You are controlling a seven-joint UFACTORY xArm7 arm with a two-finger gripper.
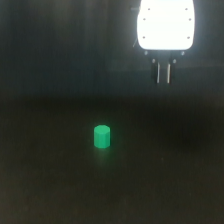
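A small green cylinder [102,137] stands upright on the dark surface, left of the middle of the view. Up and to the right of it is my gripper [163,74], hanging below a bright white arm section [166,24]. Its two thin fingers point down with a dark gap between them, and nothing shows in that gap. The cylinder is well apart from the fingers.
The dark tabletop [110,190] is bare around the cylinder, with no other objects visible. A dark backdrop [60,50] fills the upper part of the view, and the lighting is dim.
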